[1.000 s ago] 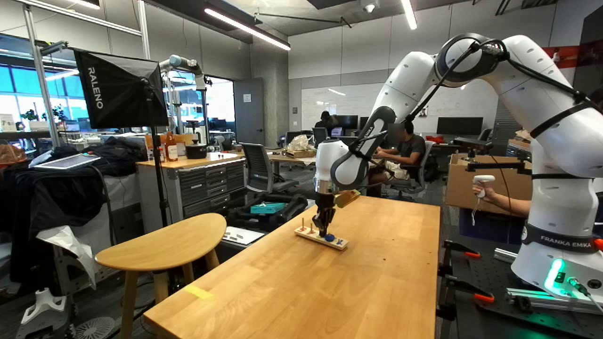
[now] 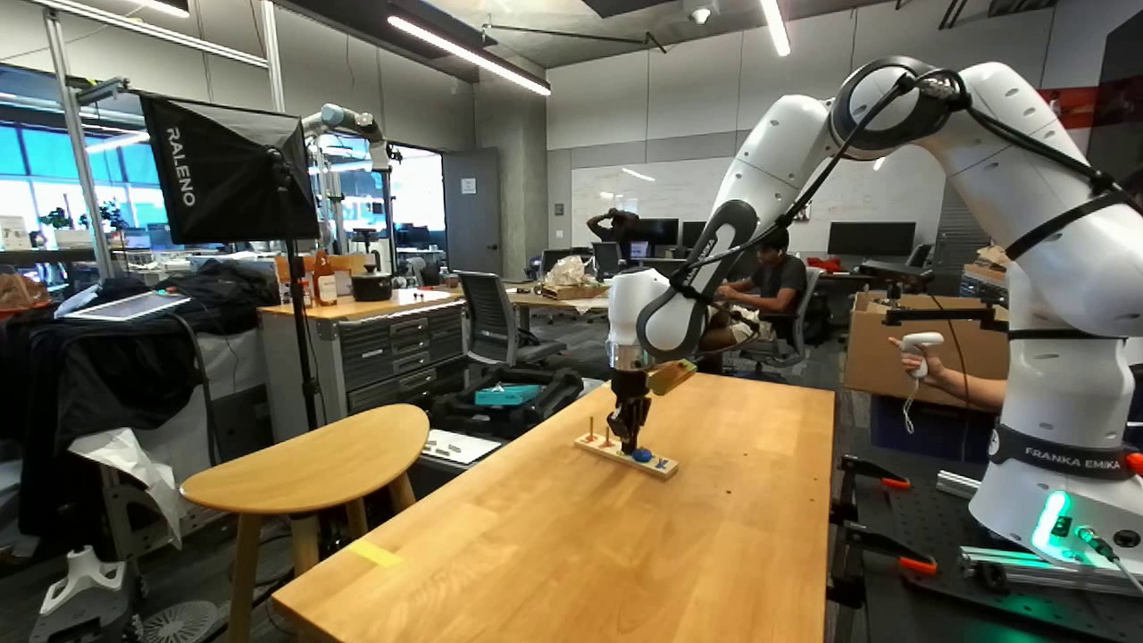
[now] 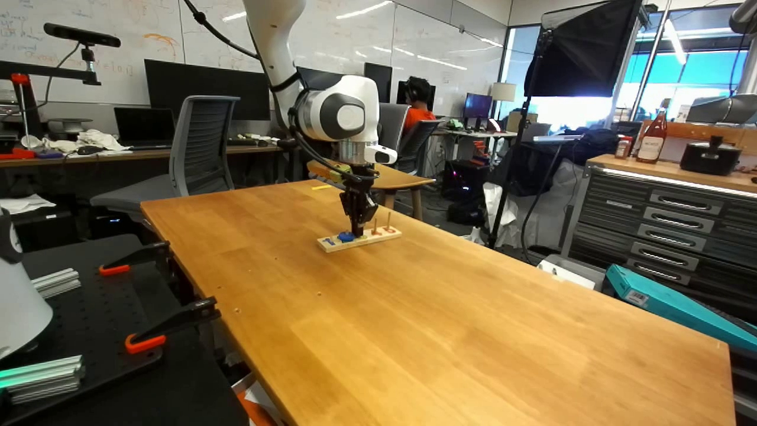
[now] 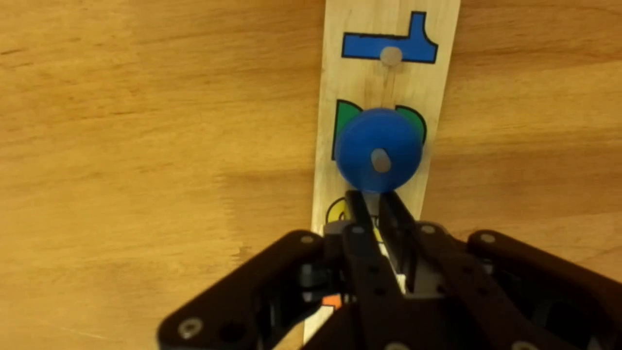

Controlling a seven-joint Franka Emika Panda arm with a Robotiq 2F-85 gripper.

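A narrow wooden peg board lies on the table, printed with coloured numbers. On the peg at the green number sits a blue disc, the peg top showing through its hole. Past it, a bare peg stands on the blue 1. My gripper is down at the board over the yellow number, its fingertips close together just beside the disc. Something pale, perhaps a peg, shows in the narrow gap, but whether they grip it is unclear. Two taller pegs rise at the board's other end.
The wooden table is otherwise clear around the board. A half-round stool stands off the table's left side. Clamps sit along the edge near the robot's base.
The arm has shifted slightly to the right in exterior view 1. The peg board, with its blue disc, has slid the same way along with the gripper.
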